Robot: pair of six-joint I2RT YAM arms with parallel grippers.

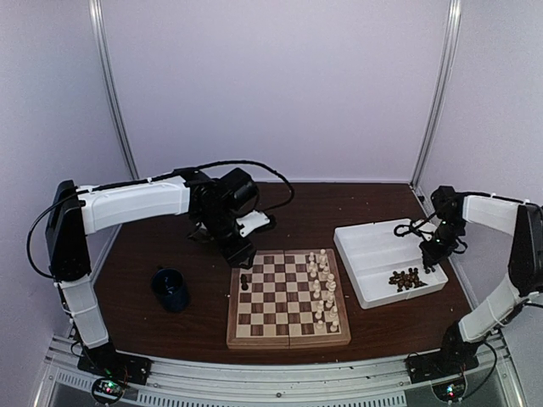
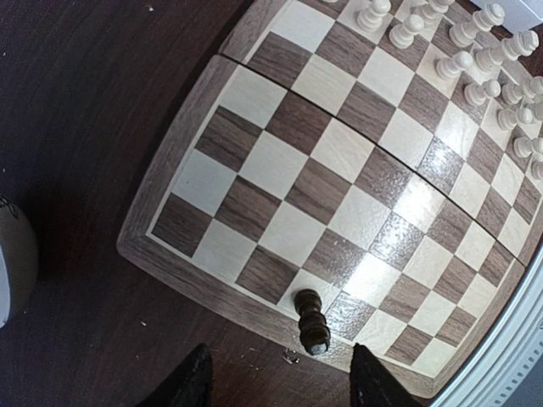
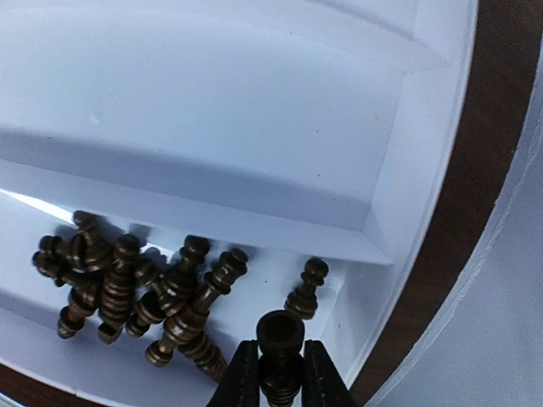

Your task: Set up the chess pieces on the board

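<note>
The chessboard (image 1: 270,314) carries white pieces (image 1: 327,292) along its right side and a single dark piece (image 2: 310,318) on the left side. My left gripper hangs over the board's upper left edge, open, with nothing between its fingers. My right gripper is over the white tray (image 1: 356,263), shut on a dark chess piece (image 3: 280,335). Several other dark pieces (image 3: 119,288) lie in a pile in the tray's front compartment, with a smaller one (image 3: 305,288) lying apart near the end.
A dark blue mug (image 1: 170,292) stands left of the board. The tray's middle compartment (image 3: 195,110) is empty. Bare table shows behind the board; the side wall is close beside the tray on the right.
</note>
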